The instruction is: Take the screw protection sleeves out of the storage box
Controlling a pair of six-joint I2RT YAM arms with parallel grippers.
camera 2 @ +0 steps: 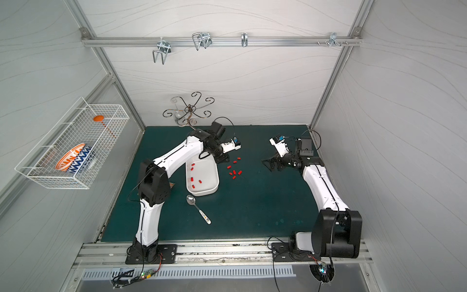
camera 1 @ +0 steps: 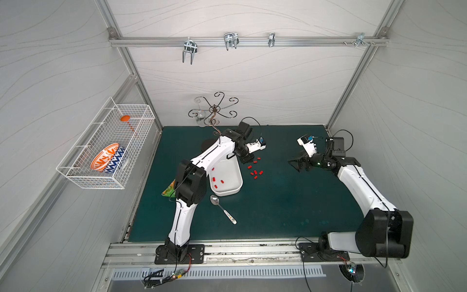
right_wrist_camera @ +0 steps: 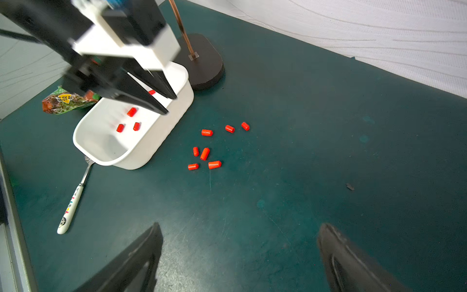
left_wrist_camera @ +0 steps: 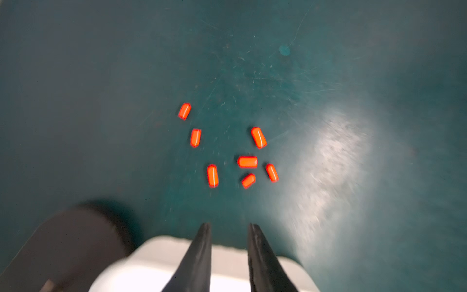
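Note:
The white storage box [camera 1: 226, 187] holds several red screw protection sleeves [right_wrist_camera: 131, 111]. Several more red sleeves [left_wrist_camera: 258, 137] lie loose on the table to its right. My left gripper hangs over the box's back right rim, pointing at those loose sleeves, its fingers a little apart with nothing between them. My right gripper stands open and empty over the right half of the table, away from the box.
A metal stand with a dark base [right_wrist_camera: 211, 68] is behind the box. A spoon [camera 2: 203, 214] lies in front, a green packet [right_wrist_camera: 68, 102] to the left. The right of the table [right_wrist_camera: 369, 146] is mostly clear.

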